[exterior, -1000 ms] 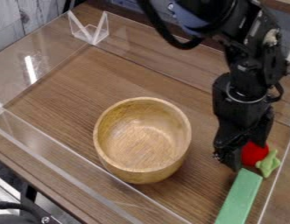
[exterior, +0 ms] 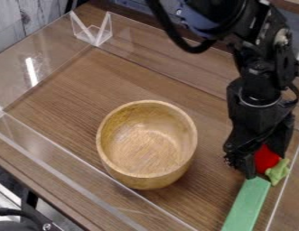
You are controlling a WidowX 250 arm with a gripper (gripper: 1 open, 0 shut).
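My black gripper point(exterior: 253, 153) reaches down at the right side of the table, its fingers around a red object point(exterior: 266, 159) with a pale green leafy top point(exterior: 279, 171), perhaps a toy strawberry or tomato. Whether the fingers are closed on it cannot be told, as the dark gripper hides part of it. A green strip point(exterior: 245, 208), like a board or mat, lies just below it.
A wooden bowl point(exterior: 145, 144) sits at the centre left. The wooden table point(exterior: 91, 81) is clear at the upper left. White bracket-like pieces point(exterior: 91, 29) stand at the left and back edges. A cable hangs from the arm.
The gripper has shifted only slightly around the red object, which stays in about the same place.
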